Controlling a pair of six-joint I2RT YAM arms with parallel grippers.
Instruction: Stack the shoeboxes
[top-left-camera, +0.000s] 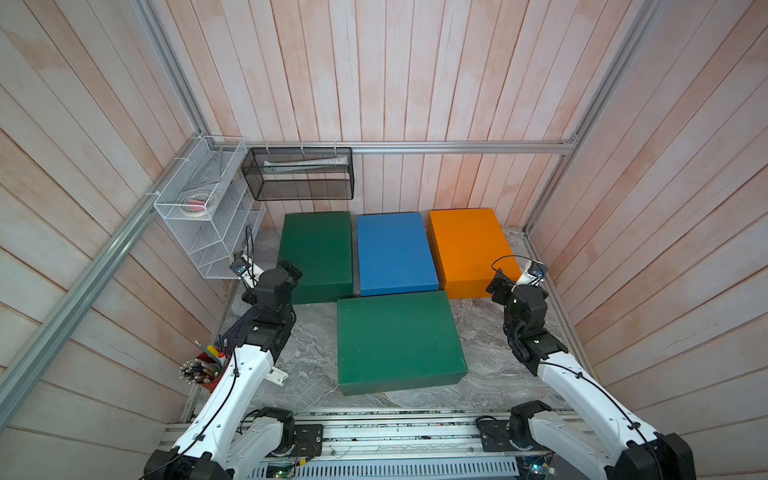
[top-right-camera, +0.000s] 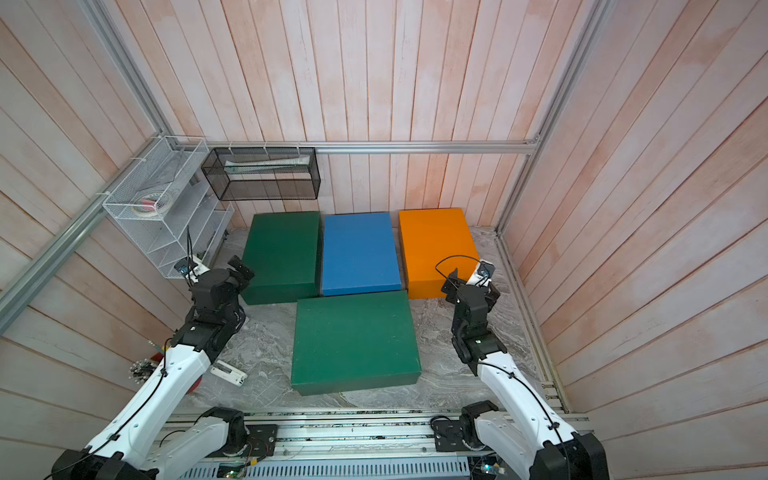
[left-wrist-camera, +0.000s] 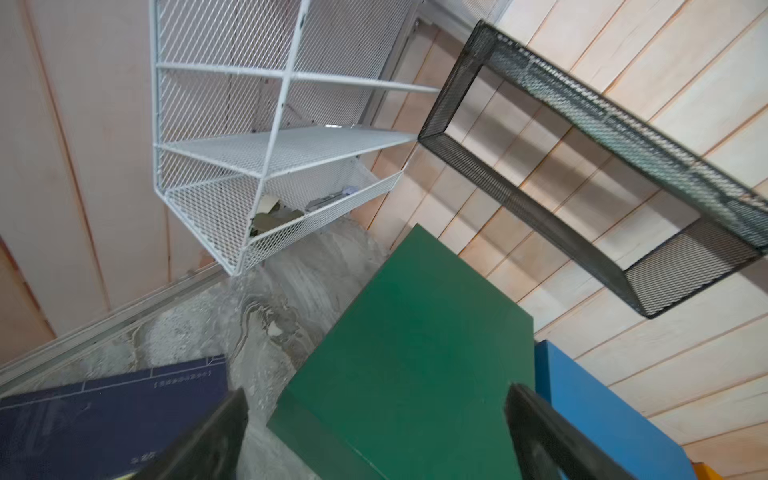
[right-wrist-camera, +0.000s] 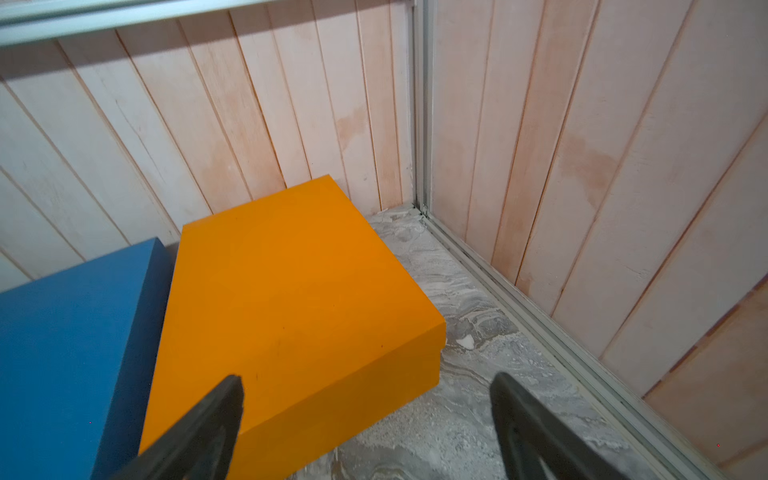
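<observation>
Four shoeboxes lie flat on the marble floor: a dark green one (top-left-camera: 315, 252) at back left, a blue one (top-left-camera: 397, 249) in the middle, an orange one (top-left-camera: 469, 244) at back right, and a larger green one (top-left-camera: 400, 344) in front. My left gripper (top-right-camera: 237, 270) is raised at the left side of the dark green box, open and empty, its blurred fingers low in the left wrist view. My right gripper (top-right-camera: 449, 285) hangs by the front right of the orange box, fingers apart with nothing between them.
White wire shelves (top-left-camera: 200, 208) hang on the left wall, a black mesh basket (top-left-camera: 297, 192) on the back rail. A dark blue object (left-wrist-camera: 104, 416) and a red pen holder (top-left-camera: 208, 376) are at the left. Bare floor (top-left-camera: 496, 368) shows right of the front box.
</observation>
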